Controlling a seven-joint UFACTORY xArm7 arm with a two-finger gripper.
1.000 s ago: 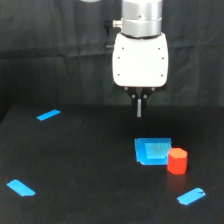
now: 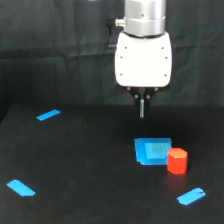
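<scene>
My gripper (image 2: 142, 103) points straight down below the white wrist housing (image 2: 143, 62). Its fingers show only as one narrow dark shape, so their opening cannot be made out, and no object is visible at the tips. Lower in the camera view, a blue square piece (image 2: 140, 158) with a lighter, patterned middle lies on the dark surface. Against its right side, or just in front of it, appears a red block (image 2: 177, 161) with a hexagonal outline. The gripper is apart from both, higher in the picture.
Blue strips of tape lie on the table at the back left (image 2: 48, 115), the front left (image 2: 20, 188) and the front right (image 2: 190, 197). Dark cloth hangs behind. The table's middle and left are clear.
The arm and gripper have shifted slightly to the right in the picture. The blue piece, the red block and the tape strips stay where they were.
</scene>
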